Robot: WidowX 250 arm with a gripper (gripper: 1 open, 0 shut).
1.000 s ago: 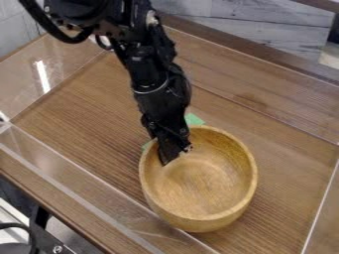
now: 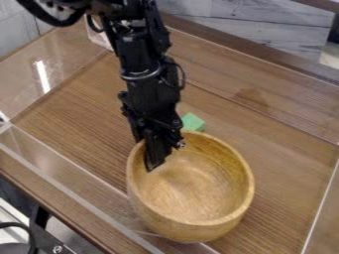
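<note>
My black gripper (image 2: pixel 154 139) reaches down from the top of the view to the upper-left rim of a yellow wooden bowl (image 2: pixel 188 195) and is shut on that rim. The bowl sits in the lower middle of the view. A small green object (image 2: pixel 192 122) lies just behind it, partly hidden by the bowl and the gripper.
The wooden table (image 2: pixel 261 99) is clear to the right and at the left. A clear plastic edge runs along the left side, with a black cable at the lower left. A pale wall stands at the back right.
My gripper and the bowl have moved a little to the left and toward the viewer. More of the green object shows above the bowl.
</note>
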